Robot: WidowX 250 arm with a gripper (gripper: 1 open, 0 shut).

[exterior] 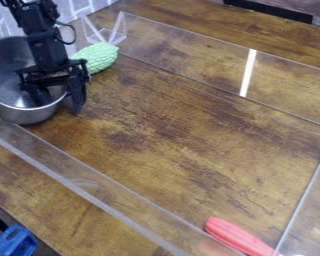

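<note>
At the upper left a steel pot sits in the tray's corner. My black gripper [53,88] is down in and over its right side; the fingers are dark and overlap, so whether they are open or shut, or hold anything, is unclear. A green corn-like object [97,56] lies just behind the gripper, to the right of the pot.
Clear plastic walls bound the wooden work surface [190,130], whose middle is bare. A red object [236,236] lies inside the near wall at lower right, and a blue object [13,243] at the lower left corner.
</note>
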